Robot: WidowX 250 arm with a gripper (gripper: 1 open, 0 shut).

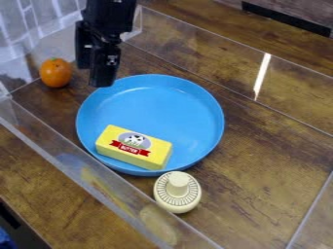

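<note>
The black gripper (pixel 93 66) is open at the upper left, pointing down, just right of an orange round object (pixel 55 72) and above the upper-left side of a blue plate (pixel 169 107). A yellow butter box (pixel 132 145) with a cow label lies on the lower part of the plate. Nothing shows between the gripper's fingers.
A cream cylindrical object with a knob (pixel 177 192) stands on the wooden table (pixel 260 126) below the plate. A transparent barrier runs along the left. The right side of the table is clear.
</note>
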